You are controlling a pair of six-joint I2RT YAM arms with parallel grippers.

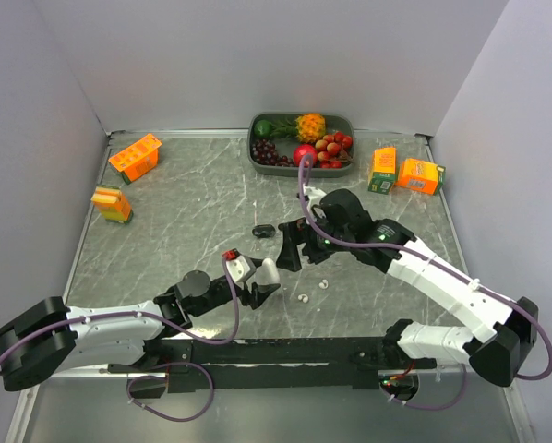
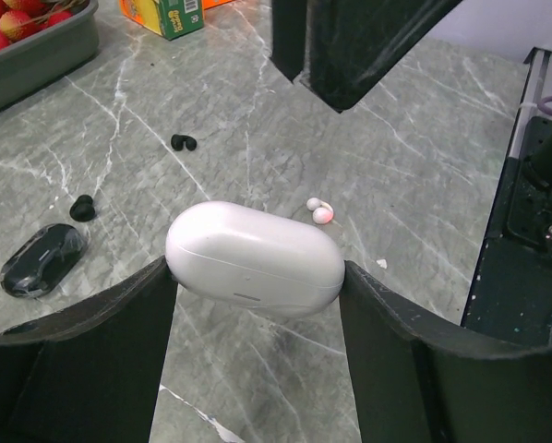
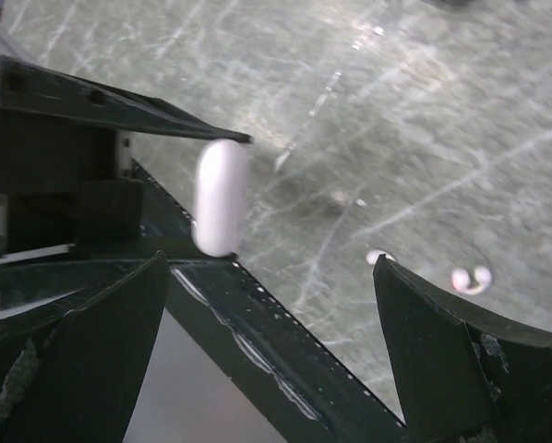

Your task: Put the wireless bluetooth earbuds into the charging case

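Note:
My left gripper (image 1: 256,282) is shut on the white charging case (image 2: 254,258), a rounded capsule held upright in the top view. My right gripper (image 1: 293,245) is open just above and right of it; the case lies between and beyond its fingers in the right wrist view. Small white earbuds (image 1: 323,284) (image 3: 470,280) lie on the marble table right of the case. A black case (image 2: 43,259) and small black earbuds (image 2: 83,209) also rest on the table.
A grey tray (image 1: 301,170) of fruit stands at the back, with orange cartons (image 1: 419,176) at right and others (image 1: 111,203) at left. The dark front edge of the table (image 1: 258,352) runs below the grippers.

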